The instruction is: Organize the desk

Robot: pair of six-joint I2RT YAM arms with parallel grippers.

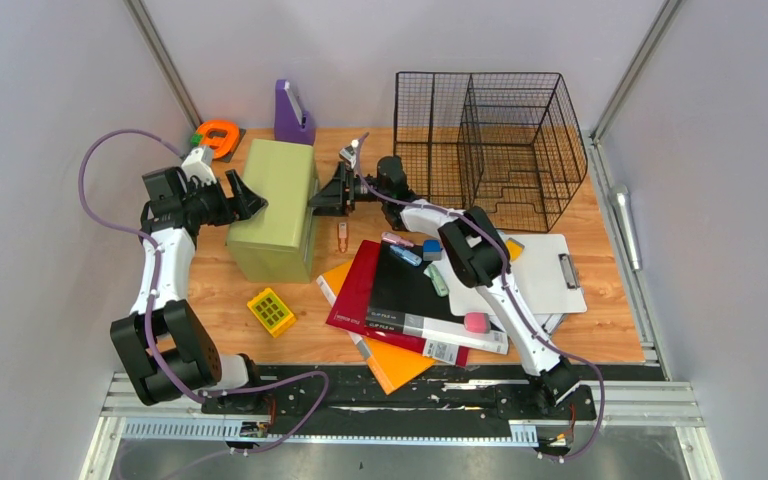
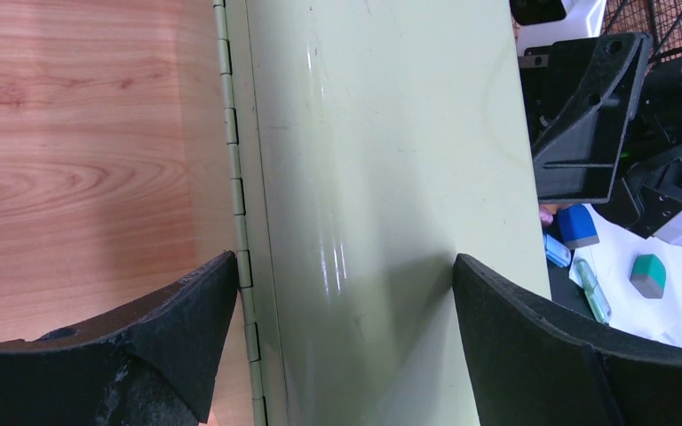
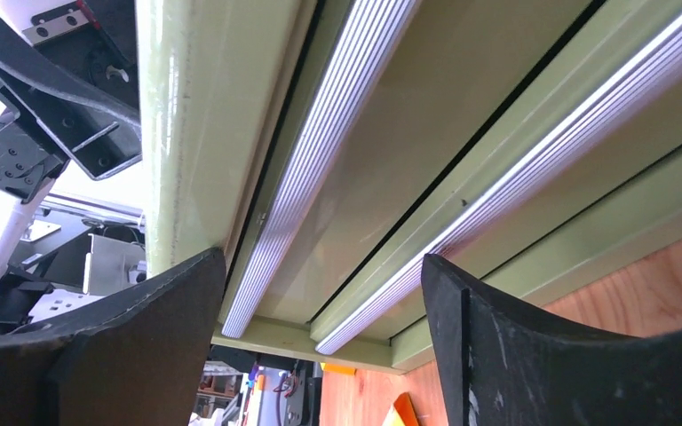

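A pale green drawer cabinet (image 1: 282, 195) stands on the left part of the desk. My left gripper (image 1: 250, 195) is at its left side, one finger over the top; in the left wrist view its part-open fingers (image 2: 515, 346) lie over the cabinet's glossy top and hinged edge. At the drawer side, my right gripper (image 1: 322, 200) stands open; in the right wrist view its fingers (image 3: 133, 346) are spread before the drawers' silver handle strips (image 3: 391, 302). Nothing shows held between them. Whether a finger touches a strip, I cannot tell.
A black wire rack (image 1: 500, 150) stands at the back right. Folders (image 1: 360, 290), markers (image 1: 406, 255) and a white clipboard (image 1: 545, 275) cover the front right. A yellow block (image 1: 271, 312), purple holder (image 1: 293, 115) and orange tape dispenser (image 1: 220, 135) surround the cabinet.
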